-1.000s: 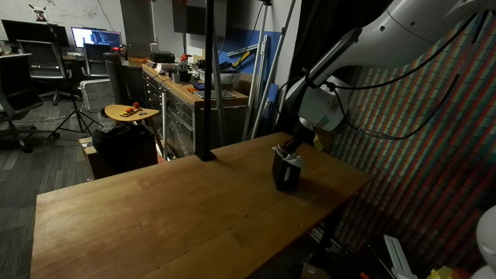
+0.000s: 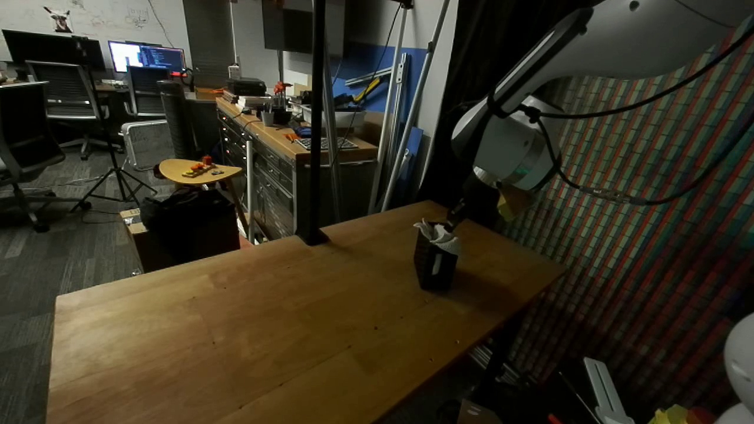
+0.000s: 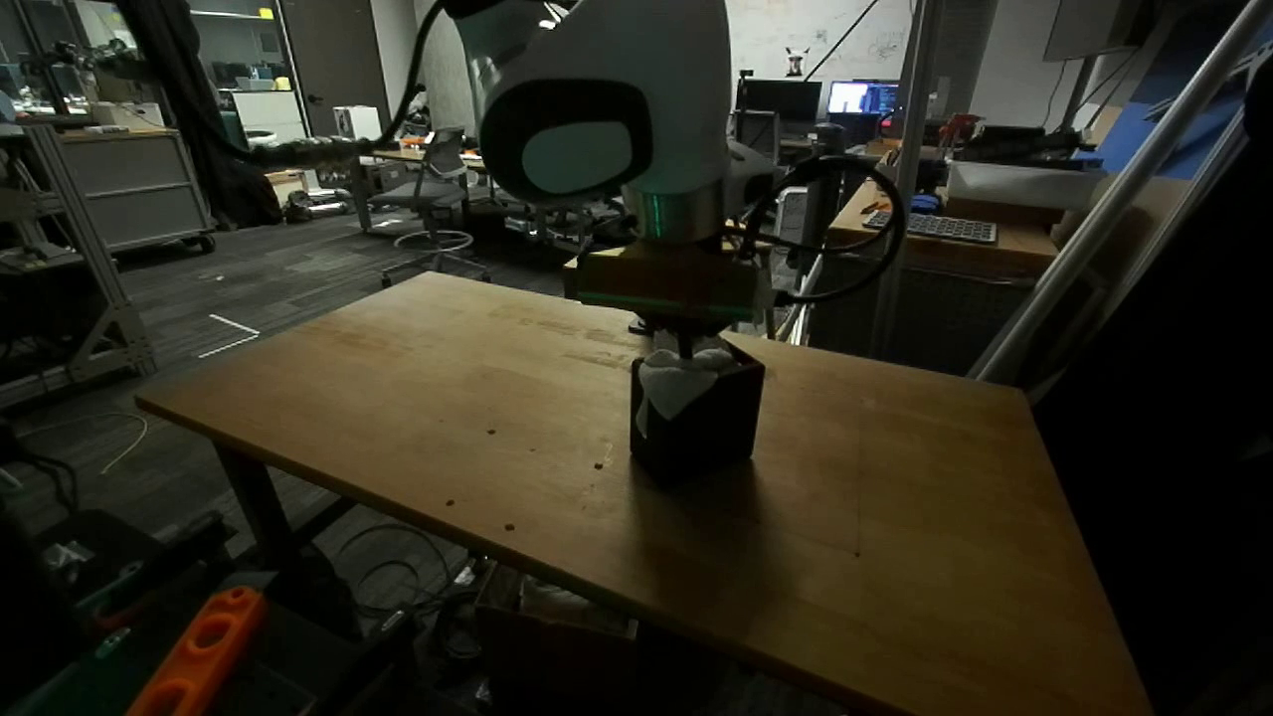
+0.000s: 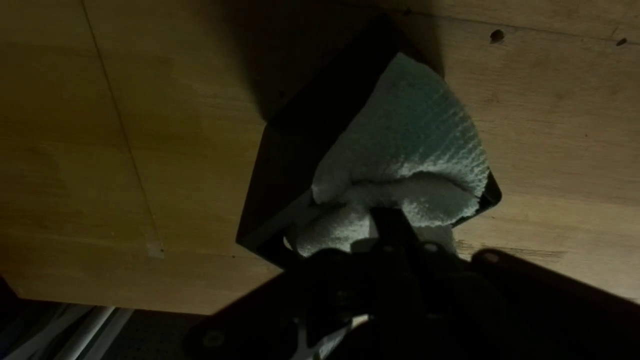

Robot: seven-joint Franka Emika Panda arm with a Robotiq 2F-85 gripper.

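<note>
A black box [image 2: 432, 265] stands upright on the wooden table, with a whitish cloth [image 2: 442, 237] bunched in its mouth and draped over one side. From the second exterior view, the cloth [image 3: 677, 380] hangs down the box's [image 3: 706, 428] near face. My gripper [image 2: 453, 218] is at the top of the box, close to the cloth. Seen from the wrist, the dark, shut fingers [image 4: 393, 225] overlap the cloth [image 4: 414, 132]; no cloth shows clearly between them. Dim light and the gripper body hide part of the box's opening.
Bare wooden table [image 2: 268, 332] surrounds the box, with wide free room in front and to the left. A black post [image 2: 316, 141] rises at the table's back edge. Beyond it stands a cluttered workbench [image 2: 297, 145]. A patterned curtain [image 2: 636, 212] hangs beside the arm.
The arm has risen and drawn back to the right in the first exterior view, and the fingers are higher over the box. Box and cloth look about the same.
</note>
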